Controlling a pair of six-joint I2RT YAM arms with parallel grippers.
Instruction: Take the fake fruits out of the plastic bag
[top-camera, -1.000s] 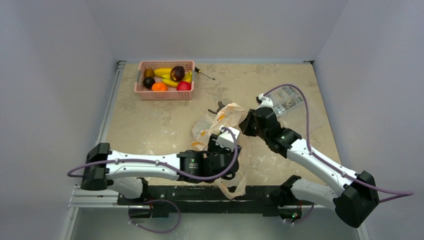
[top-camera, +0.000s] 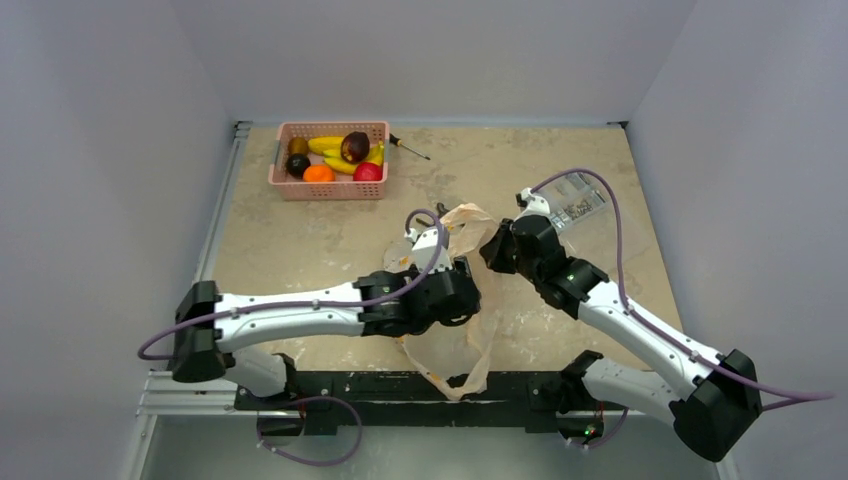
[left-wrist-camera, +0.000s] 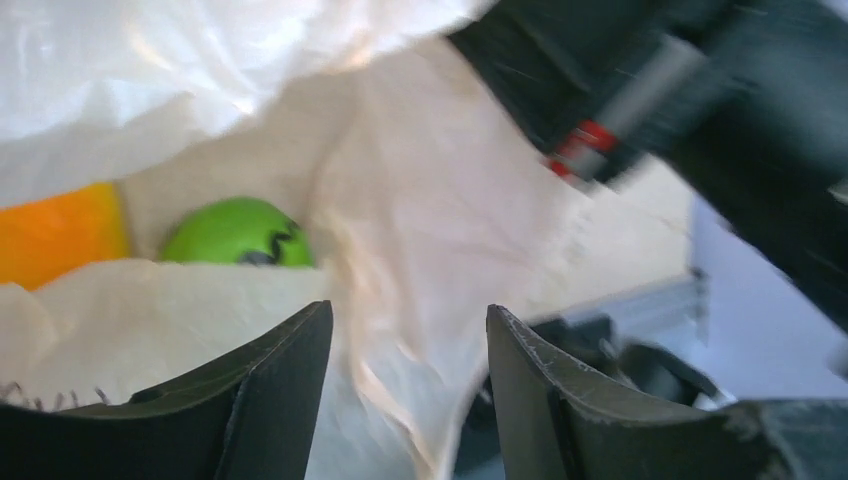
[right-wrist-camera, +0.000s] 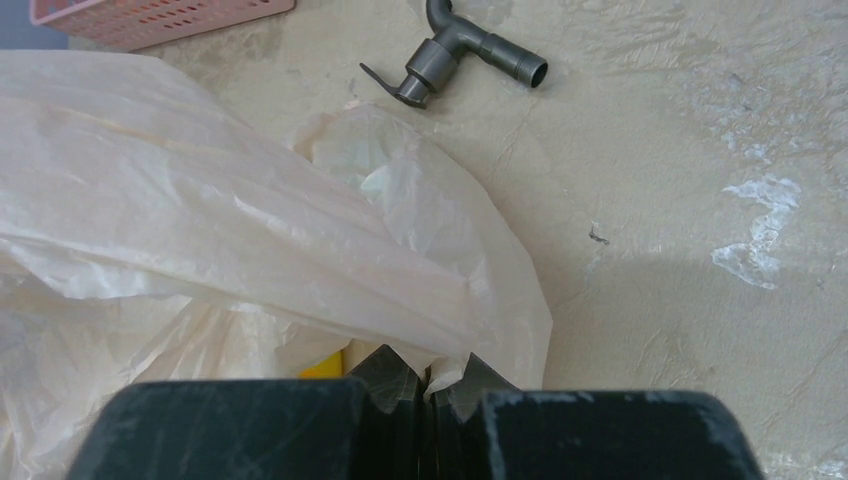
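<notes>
The pale plastic bag (top-camera: 447, 345) lies open across the middle front of the table. In the left wrist view a green fruit (left-wrist-camera: 238, 232) with a dark patch shows inside it, beside an orange patch (left-wrist-camera: 65, 235) that could be fruit or print. My left gripper is over the bag with its fingers parted; only bag film shows behind the gap, no fruit between them. Bag film is pinched in my right gripper, which is shut on its edge. Something yellow (right-wrist-camera: 322, 367) peeks out under the film.
A pink basket (top-camera: 331, 191) of several fruits stands at the back left, with a screwdriver (top-camera: 412, 149) to its right. Beyond the bag lies a grey tap (right-wrist-camera: 455, 50). A clear box (top-camera: 578, 204) sits at the right. The table's left side is clear between the basket and the left arm.
My left gripper moved toward the back. The bag's folds shifted with it. The right arm has stayed nearly still.
</notes>
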